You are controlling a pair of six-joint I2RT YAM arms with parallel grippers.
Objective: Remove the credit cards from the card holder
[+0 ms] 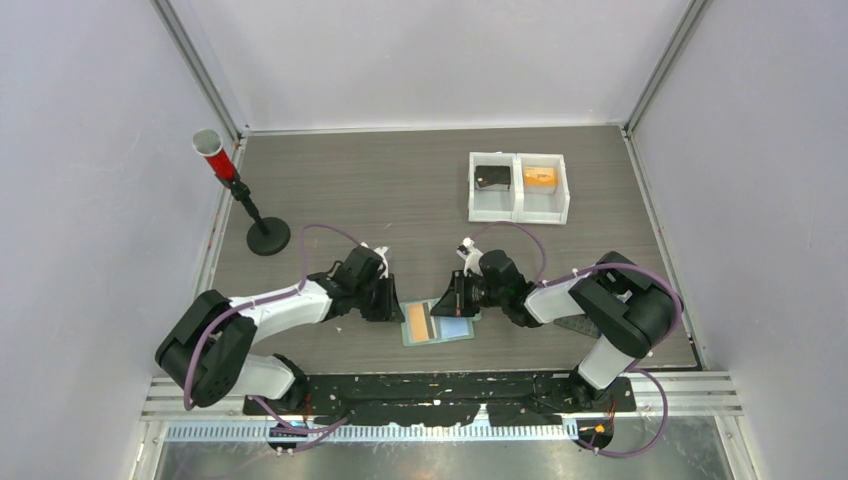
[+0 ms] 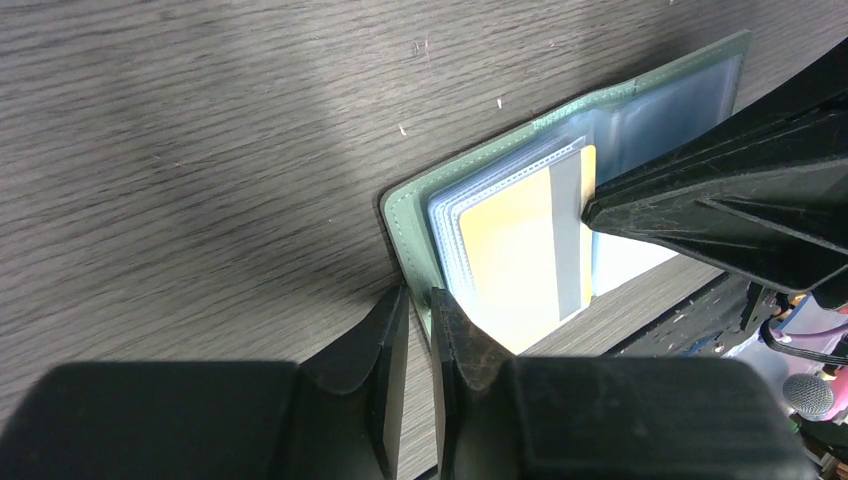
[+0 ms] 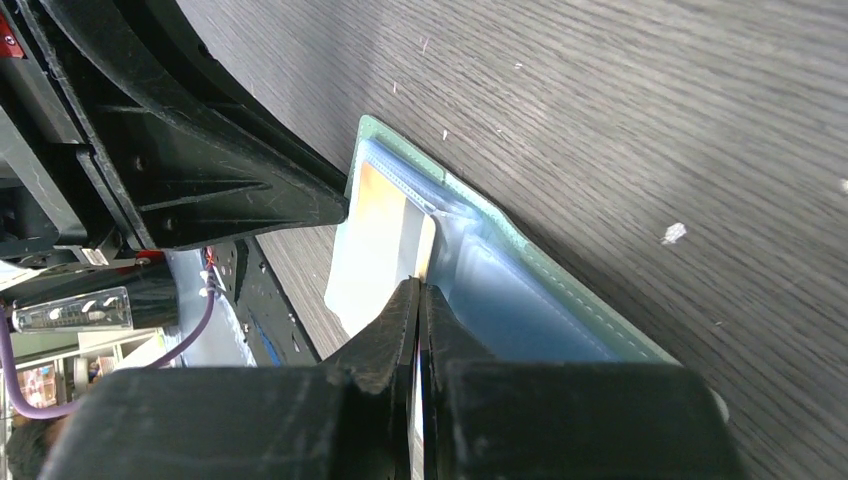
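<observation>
The pale green card holder lies open on the table in front, with clear pockets on both halves. In its left pocket sits a yellow-orange card with a grey stripe, its right edge reaching past the pocket. My left gripper is shut on the holder's left edge. My right gripper is shut at the card's protruding edge, with that edge running in between its fingertips. Through the holder's right pocket something whitish-blue shows, partly hidden by my right gripper.
A white two-part box at the back holds a black item and an orange item. At the back left stands a black stand with a red cup. A dark flat object lies under the right arm. Mid-table is clear.
</observation>
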